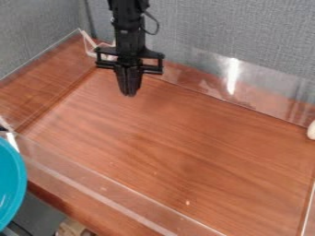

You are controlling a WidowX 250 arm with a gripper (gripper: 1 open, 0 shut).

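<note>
My black gripper (129, 85) hangs over the back left of a wooden tray floor (172, 157), pointing down. The fingertips are dark and small in the view, so I cannot tell whether they are open or shut. Nothing distinct shows held in them.
Clear plastic walls (259, 105) border the wooden floor, which is bare. A blue round object (7, 184) sits outside at the lower left edge. A white object (310, 131) is partly visible at the right edge. Grey padded walls stand behind.
</note>
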